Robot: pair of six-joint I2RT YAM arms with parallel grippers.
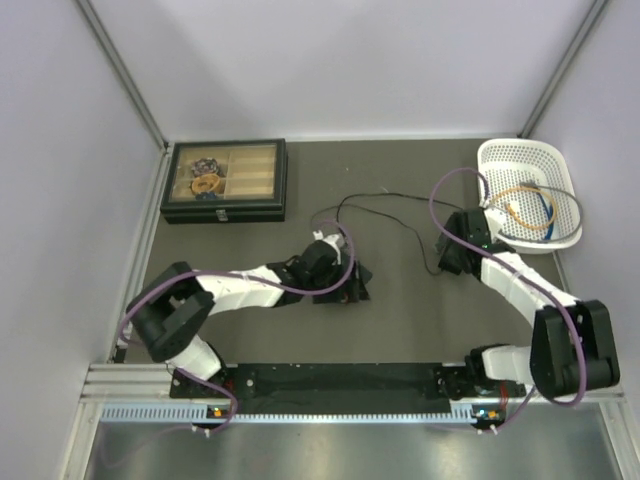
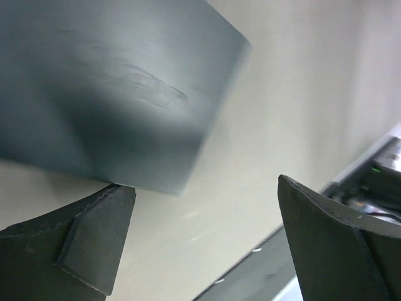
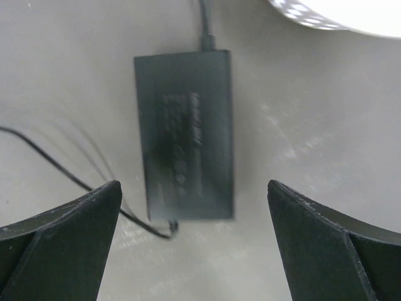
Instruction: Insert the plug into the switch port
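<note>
My left gripper is low over the table at centre, open above a dark flat pad; in the left wrist view the pad lies just beyond the open fingers, blurred. My right gripper is open at the right, by the basket. Its wrist view shows a black rectangular box between and beyond the fingertips, with a cable from its top end and another at its lower end. Thin black cables run across the middle of the table. I cannot tell where the plug is.
A white basket with coiled cables stands at back right, close to the right gripper. A dark compartment case with a clear lid sits at back left. The front middle of the table is clear.
</note>
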